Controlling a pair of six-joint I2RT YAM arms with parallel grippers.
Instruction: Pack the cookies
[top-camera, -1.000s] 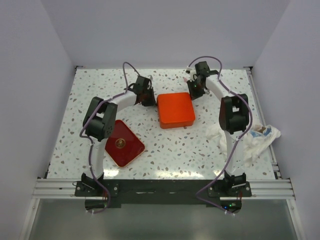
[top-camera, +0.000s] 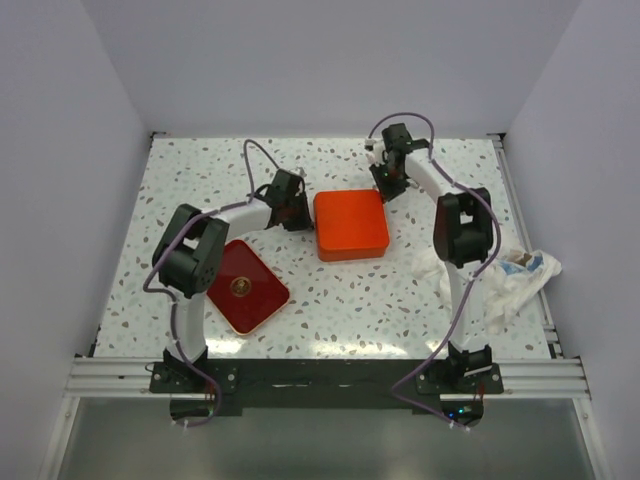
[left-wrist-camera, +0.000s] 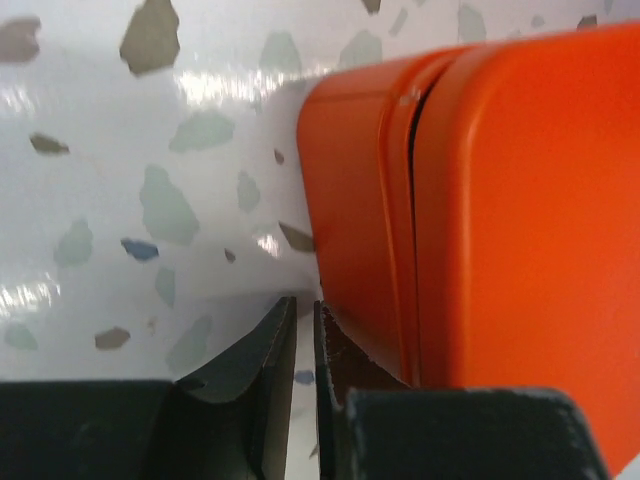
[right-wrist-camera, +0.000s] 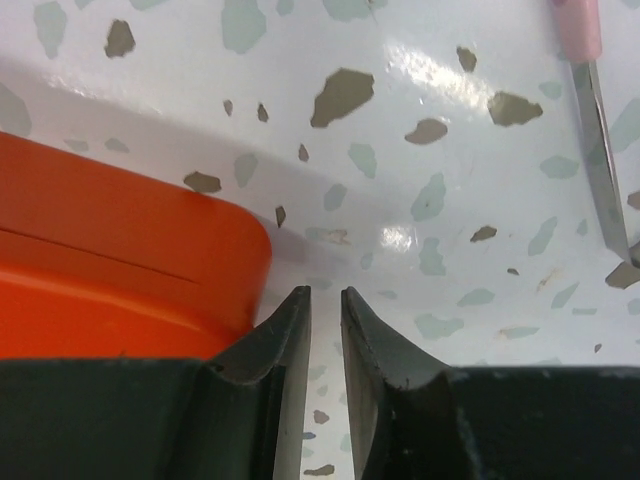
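Note:
An orange box (top-camera: 351, 226) lies in the middle of the table, a seam running along its side in the left wrist view. My left gripper is beside the box's side (left-wrist-camera: 350, 200), fingertips close together; I cannot see anything held between them. My right gripper is at the box's other end, by its rounded corner (right-wrist-camera: 200, 270), its fingertips a little apart with only bare table showing between them. A dark red square lid or tin (top-camera: 247, 300) lies at the front left.
A pink-handled blade (right-wrist-camera: 600, 140) lies beside my right gripper. Crumpled white cloth or bags (top-camera: 510, 290) lie at the right. The front middle and back left of the table are clear.
My left gripper has come toward the front along the box's side. The box has shifted slightly toward the front. The right gripper has moved slightly left compared with a second ago.

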